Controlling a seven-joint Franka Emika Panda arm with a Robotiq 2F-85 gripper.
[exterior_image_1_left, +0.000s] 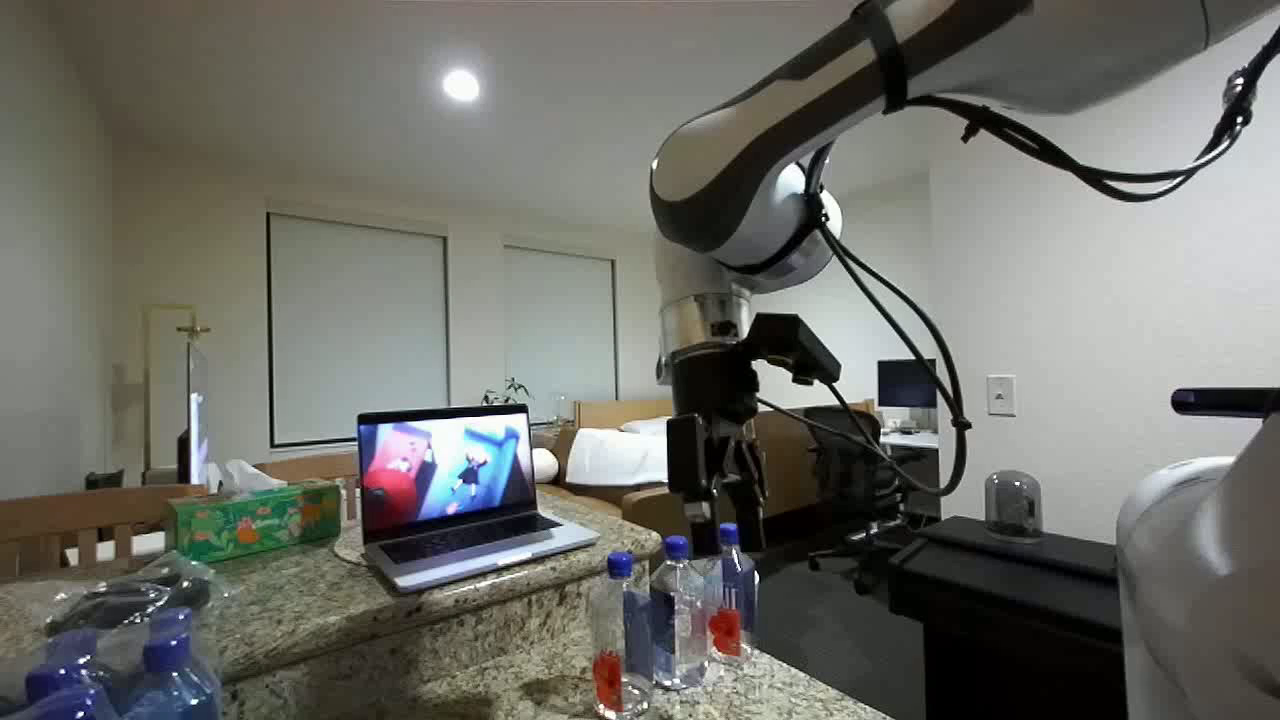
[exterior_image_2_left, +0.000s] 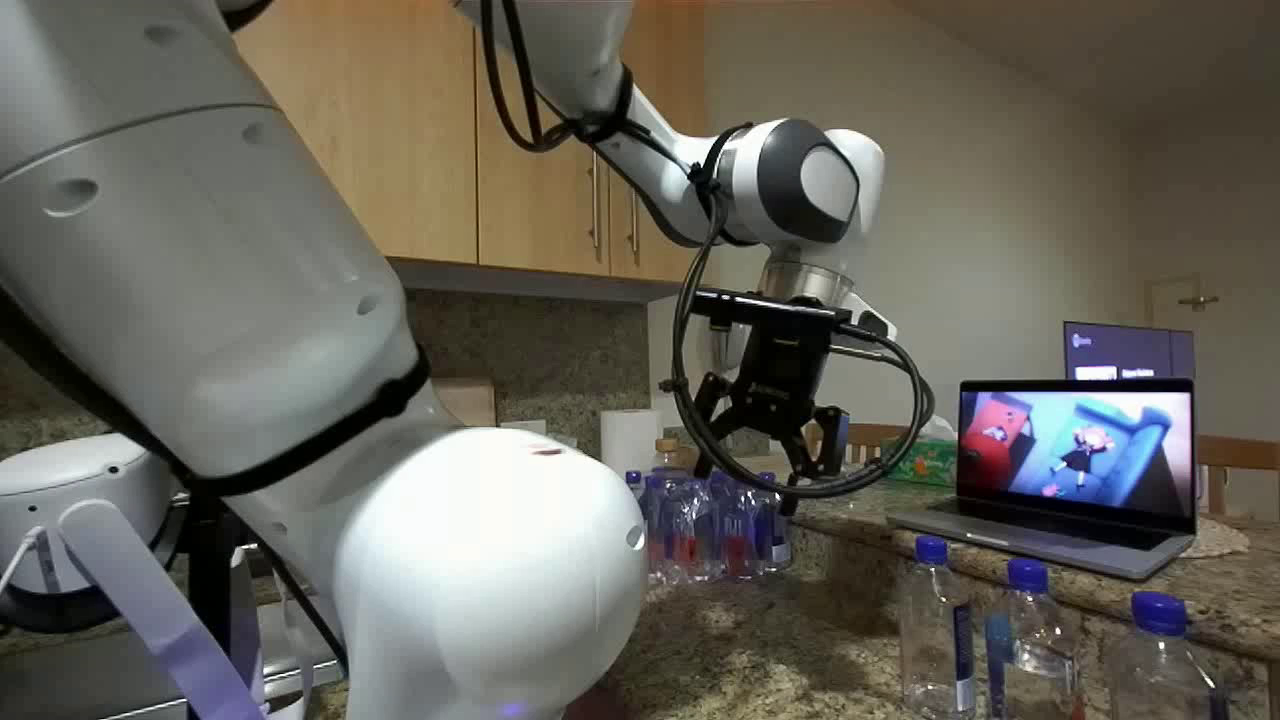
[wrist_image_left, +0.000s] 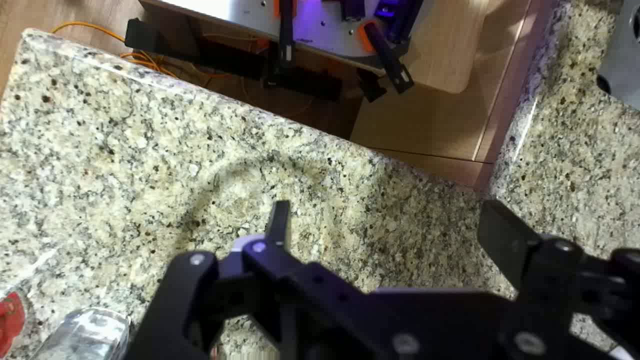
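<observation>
My gripper stands open, its two fingers wide apart with only bare granite counter (wrist_image_left: 348, 198) visible between them. In exterior view 2 it hangs above the counter, and a group of clear bottles with blue caps (exterior_image_2_left: 708, 528) appears below and behind it. A bottle with a red label (exterior_image_1_left: 621, 648), a second bottle (exterior_image_1_left: 679, 618) and a third (exterior_image_1_left: 732, 600) stand upright in a row, apart from that group. In the wrist view, part of a clear bottle (wrist_image_left: 90, 333) shows at the lower left, outside the fingers.
An open laptop (exterior_image_1_left: 450, 492) rests on the raised counter ledge, beside a green tissue box (exterior_image_1_left: 254, 522). More blue-capped bottles (exterior_image_1_left: 168, 654) and a clear plastic bag (exterior_image_1_left: 132, 594) occupy the left corner. The counter ends at an edge (wrist_image_left: 300, 129) over the floor.
</observation>
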